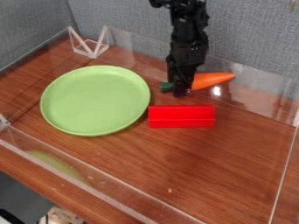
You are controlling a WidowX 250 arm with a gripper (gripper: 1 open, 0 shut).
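A toy carrot (pixel 212 80) with orange body and green top lies near the back of the wooden surface, just behind a red rectangular block (pixel 181 116). My black gripper (pixel 183 87) is down over the carrot's green end, shut on it; the fingertips are dark and partly hard to make out. A light green plate (pixel 94 100) sits to the left.
A white wire triangular stand (pixel 75 42) is at the back left. Clear low walls edge the wooden surface (pixel 205 175), with grey panels behind. The front and right of the surface are clear.
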